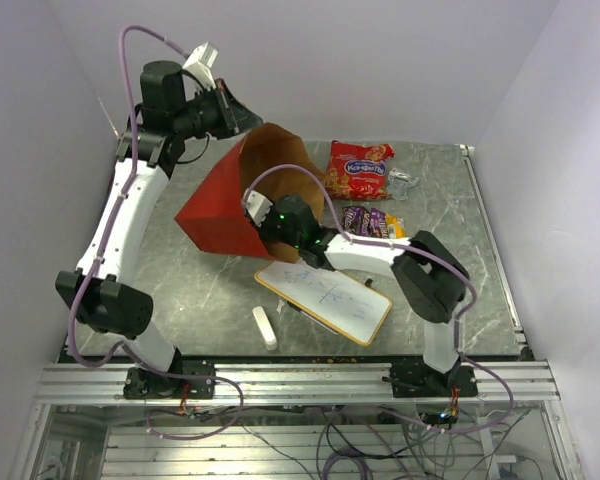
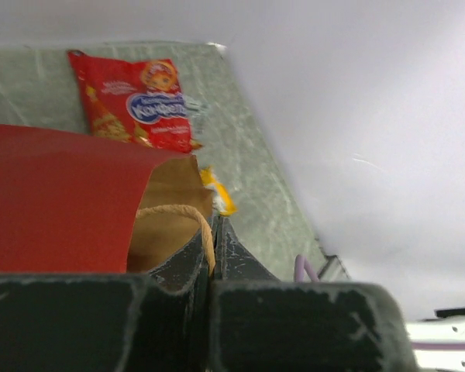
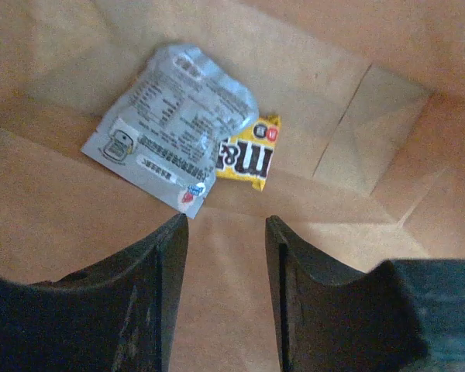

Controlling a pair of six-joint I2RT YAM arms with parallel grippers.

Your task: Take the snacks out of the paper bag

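Note:
The red-and-brown paper bag (image 1: 221, 211) hangs tilted from my left gripper (image 1: 246, 119), shut on its rope handle (image 2: 170, 210) in the left wrist view. My right gripper is inside the bag's mouth, its fingers apart with nothing between them. Beyond them, in the right wrist view, lie a silver snack packet (image 3: 161, 132) and a yellow M&M's packet (image 3: 248, 151) on the bag's inside. In the top view both packets are hidden.
A red candy bag (image 1: 358, 168), a clear crumpled item (image 1: 402, 183) and purple packets (image 1: 363, 223) lie at the back right. A whiteboard (image 1: 335, 300) and a white eraser (image 1: 264, 326) lie at the front.

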